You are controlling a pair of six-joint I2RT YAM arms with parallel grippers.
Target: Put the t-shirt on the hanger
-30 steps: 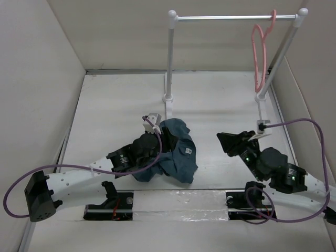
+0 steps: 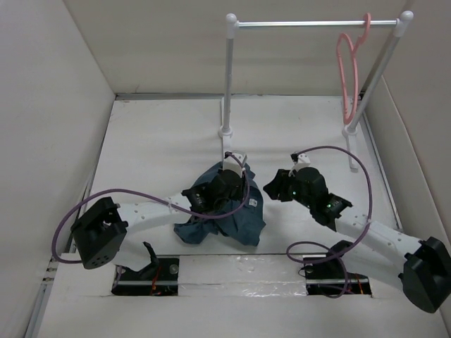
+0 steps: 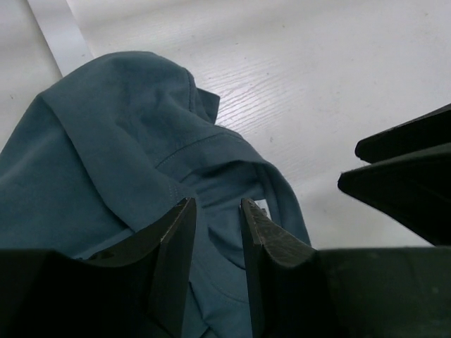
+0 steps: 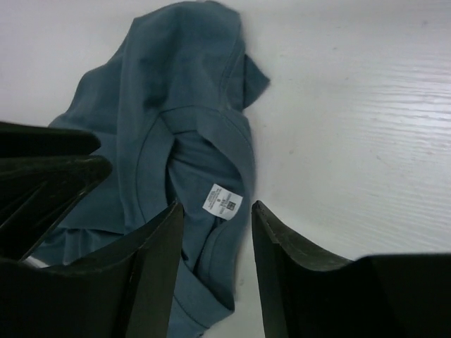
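Note:
A dark teal t-shirt (image 2: 239,225) lies bunched on the white floor beneath the rack, a small white tag showing on it in both wrist views. My left gripper is over the shirt, fingers part open, with cloth seen below and between them. My right gripper stands open at the shirt's right edge, over the tag. A pink hanger (image 2: 342,63) hangs at the right end of the rail (image 2: 303,24).
The white rack's uprights (image 2: 227,84) stand behind the shirt and at the back right. Grey walls enclose the space. Bare floor lies left of the shirt and between the rack's feet.
Both arms have moved toward each other: the left gripper rightward over the shirt, the right one leftward and slightly up in the top view to the shirt's edge. The shirt looks nearly unchanged.

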